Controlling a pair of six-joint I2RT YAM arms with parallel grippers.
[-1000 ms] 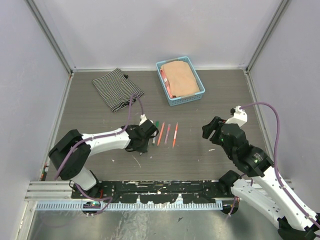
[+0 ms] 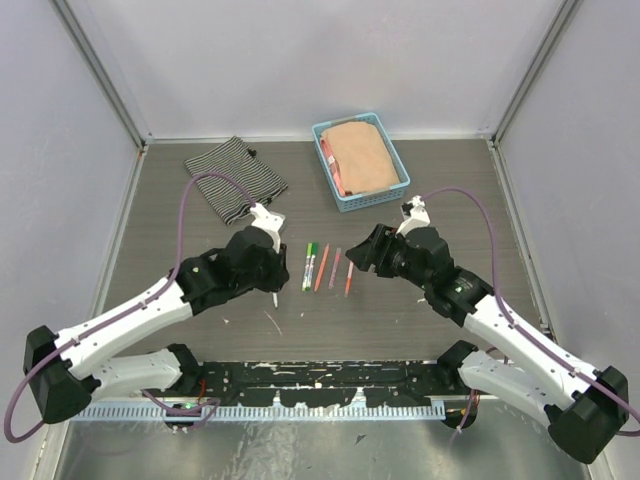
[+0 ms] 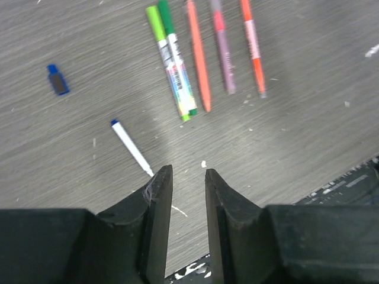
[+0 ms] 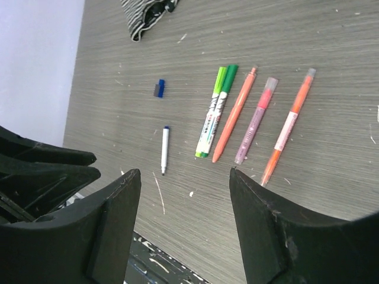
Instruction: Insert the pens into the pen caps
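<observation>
Markers and pens lie in a row on the table: light green (image 3: pixel 172 80), dark green (image 4: pixel 219 110), orange (image 4: pixel 235 112), pink (image 4: pixel 256 122) and orange-red (image 4: pixel 284 130). A thin white pen (image 4: pixel 165 148) lies left of them, near a small blue cap (image 3: pixel 58 79). My left gripper hangs above the white pen, fingertips apart with nothing seen between them. My right gripper is open and empty, over the right end of the row.
A blue basket (image 2: pixel 396 170) with tan cloth stands at the back. A striped cloth (image 2: pixel 225 170) lies back left. The front table area is mostly clear.
My left gripper has lifted and drawn back to the left from the pens. The right arm has moved leftward toward the row.
</observation>
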